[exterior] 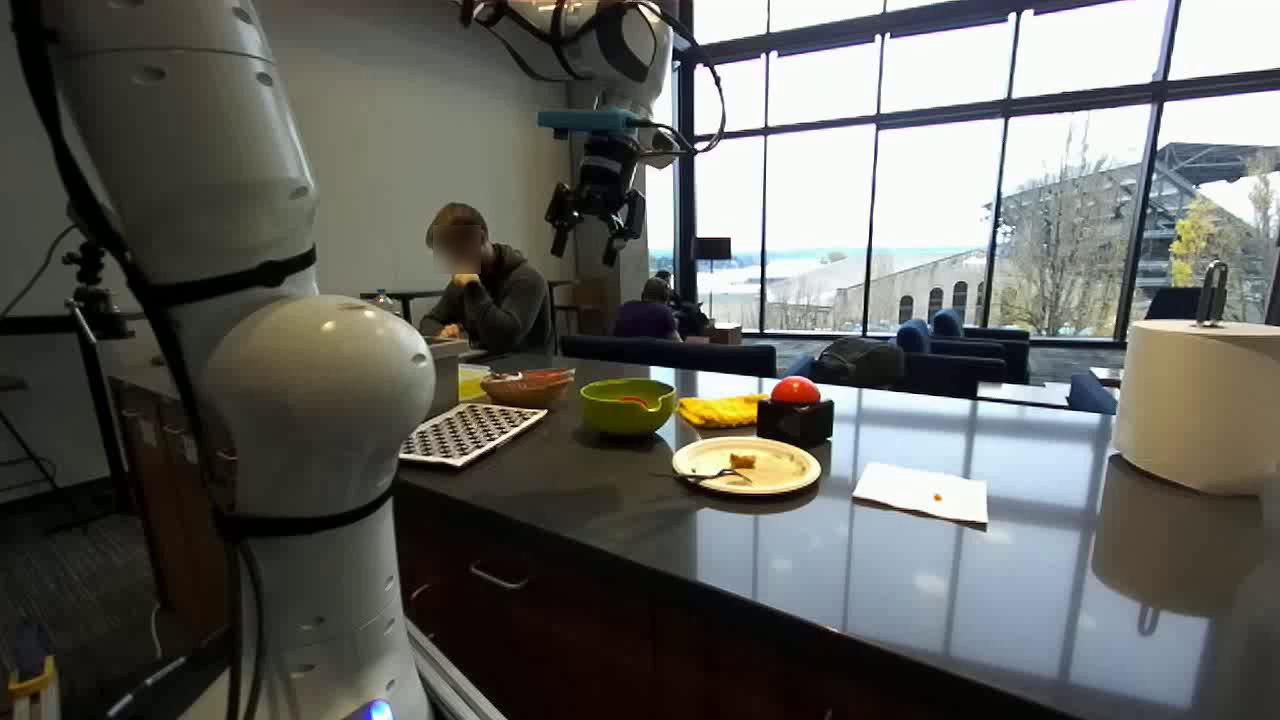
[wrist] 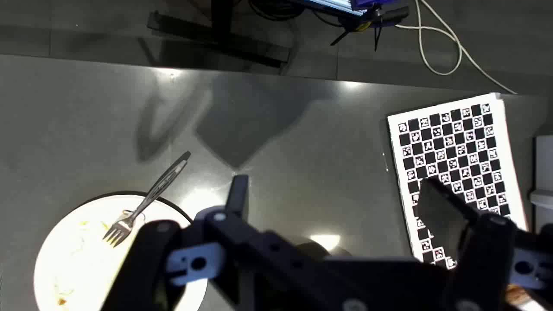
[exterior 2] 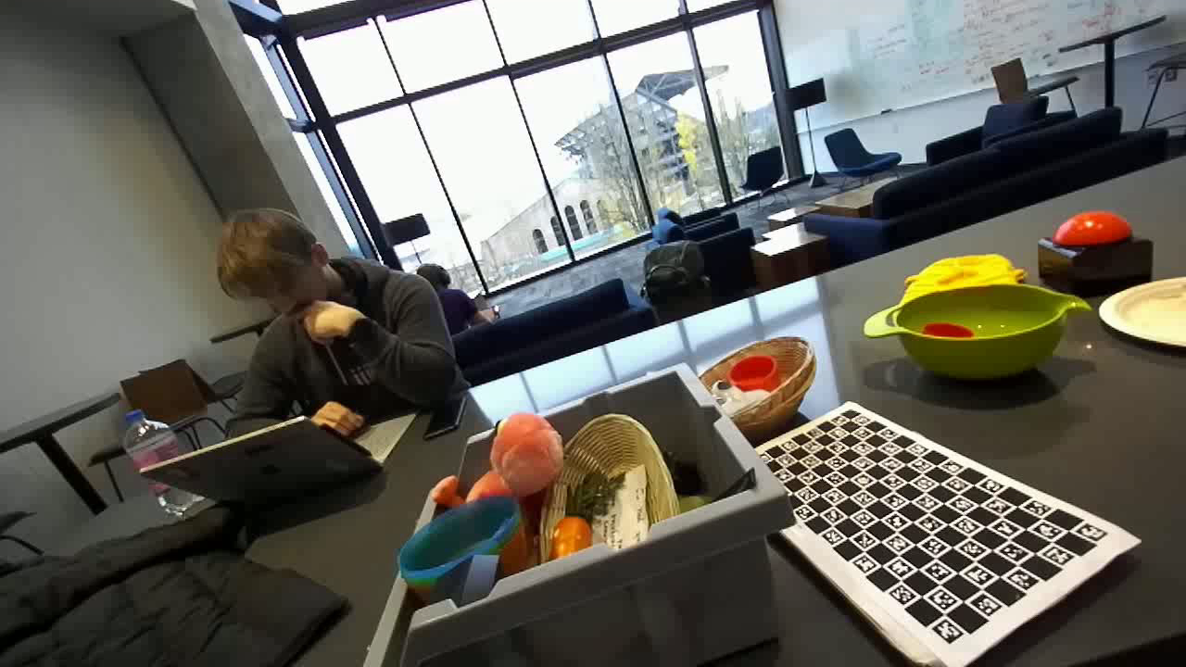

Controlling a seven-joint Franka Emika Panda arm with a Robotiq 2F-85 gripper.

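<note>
High above the counter, my gripper point(exterior: 588, 246) stands open with nothing between its fingers. A cream plate point(exterior: 786, 466) rests on the counter, holding food scraps and a fork point(wrist: 150, 199) whose handle sticks out past the rim. The green bowl point(exterior: 627, 408) is behind and left of the plate in exterior view 1, with a red piece point(exterior 2: 948, 330) inside it. A yellow cloth point(exterior: 720, 412) lies beside the bowl, next to a black box with a red dome button point(exterior: 795, 391). A white napkin point(exterior: 921, 492) with a crumb lies right of the plate.
A checkered board point(exterior 2: 945, 522) lies near a grey bin point(exterior 2: 623, 578) full of toys and baskets. Beside the bin sits a wicker basket point(exterior 2: 795, 389). A paper roll point(exterior: 1200, 408) stands at the right. A person point(exterior 2: 345, 322) sits at a laptop. Bare counter separates plate and board.
</note>
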